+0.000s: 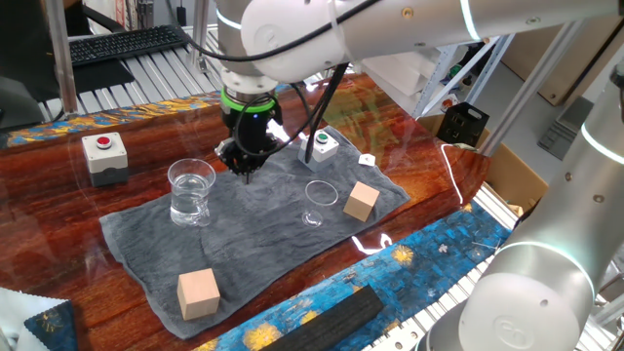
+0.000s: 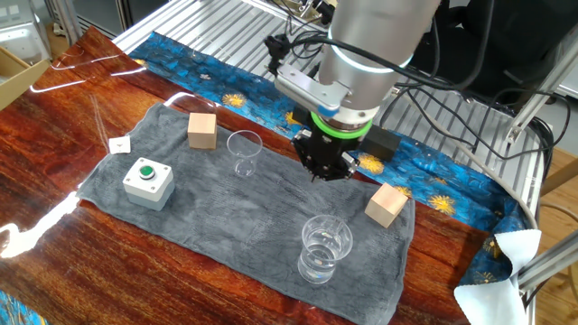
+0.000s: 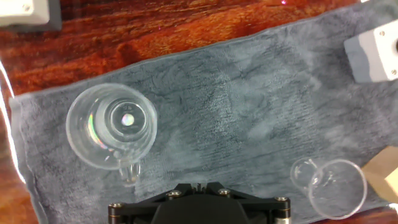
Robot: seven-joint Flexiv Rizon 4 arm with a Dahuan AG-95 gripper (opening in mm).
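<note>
My gripper [image 1: 247, 177] hangs above the grey towel, between a clear glass mug [image 1: 190, 203] and a smaller stemmed glass [image 1: 314, 207]. At the bottom of the wrist view the gripper has its fingertips together, with nothing visible between them. The mug [image 3: 112, 127] stands upright to the left in that view, its handle pointing down the picture; it appears to hold clear liquid. Lower right is the stemmed glass [image 3: 339, 190], close to a wooden cube [image 3: 387, 171]. From the other side, the mug [image 2: 322, 248] stands apart from the gripper [image 2: 316, 176].
A second wooden cube [image 1: 199, 294] sits at the towel's near-left corner. A green-button box [image 2: 149, 185] rests on the towel, while a red-button box [image 1: 104, 161] stands on the wood. The middle of the towel [image 3: 230, 118] is bare.
</note>
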